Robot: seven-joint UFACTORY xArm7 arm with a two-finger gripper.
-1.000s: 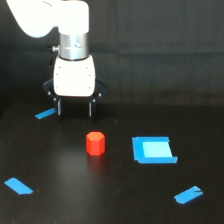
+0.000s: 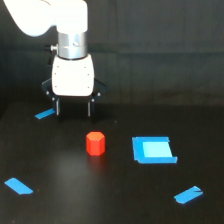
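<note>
A small red block [image 2: 95, 144] stands on the dark table, a little left of the middle of the view. To its right lies a light square [image 2: 157, 149] framed by blue tape [image 2: 139, 150]. Behind the block and slightly to its left hangs my white gripper [image 2: 73, 108], pointing down. Its dark fingers are apart, with nothing visible between them. The gripper does not touch the block.
Loose strips of blue tape mark the table at the left front [image 2: 18, 186], right front [image 2: 188, 195] and back left [image 2: 45, 114]. A dark backdrop closes off the rear. Around the block the surface is clear.
The gripper has shifted very slightly to the left, and its fingers look as far apart as before. The red block and the taped square are where they were.
</note>
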